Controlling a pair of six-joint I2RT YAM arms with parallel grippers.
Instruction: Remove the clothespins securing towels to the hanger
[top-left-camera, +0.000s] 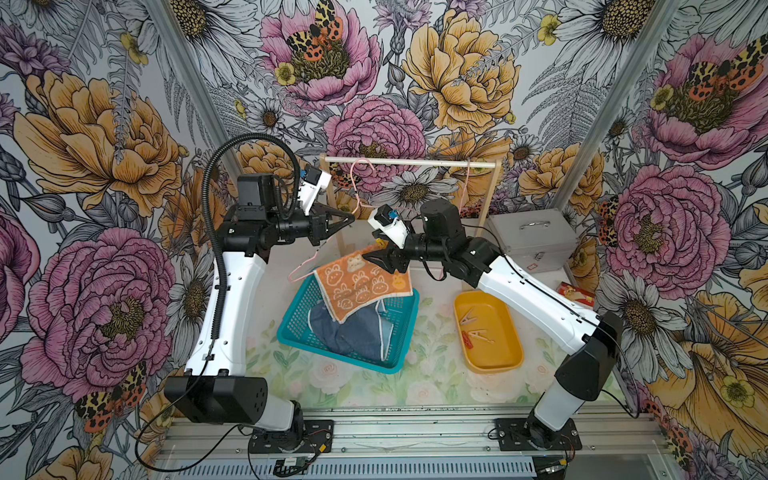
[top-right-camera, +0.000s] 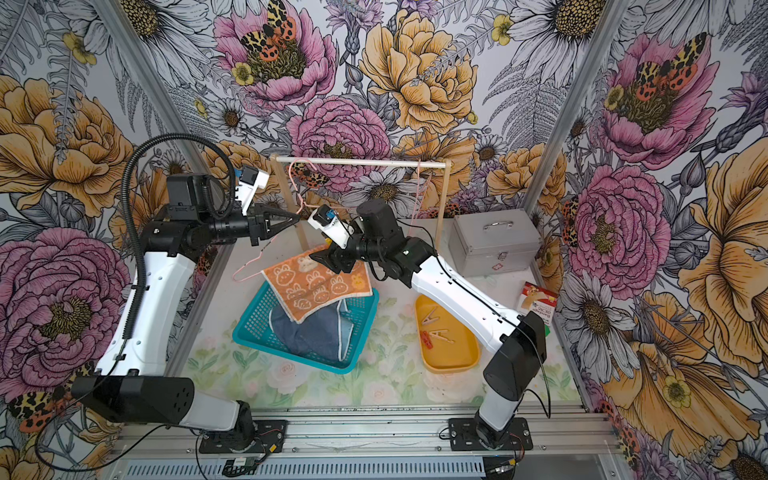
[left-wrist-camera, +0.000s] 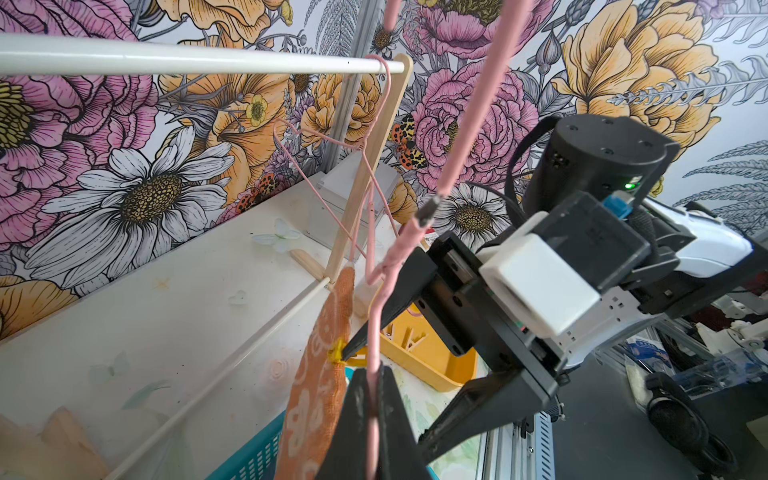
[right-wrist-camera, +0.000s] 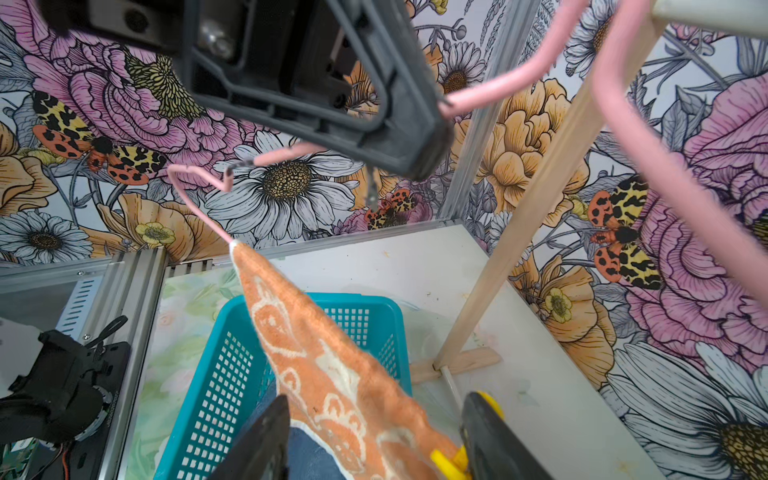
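A pink hanger (top-left-camera: 361, 164) is held up by my left gripper (top-left-camera: 349, 216), which is shut on its wire, clearly seen between the fingers in the left wrist view. An orange towel (top-left-camera: 352, 292) hangs from it over the basket. At the towel's upper right corner a yellow clothespin (right-wrist-camera: 446, 464) sits, partly hidden by my right gripper's fingertips in both wrist views. My right gripper stands open around that corner, below and right of the left gripper.
A teal basket (top-left-camera: 406, 344) holding a grey-blue towel (top-left-camera: 344, 336) is below. A yellow tray (top-left-camera: 500, 336) with several clothespins stands right. A wooden rack (top-left-camera: 416, 162) with another pink hanger is behind; a metal box (top-left-camera: 532, 240) is at back right.
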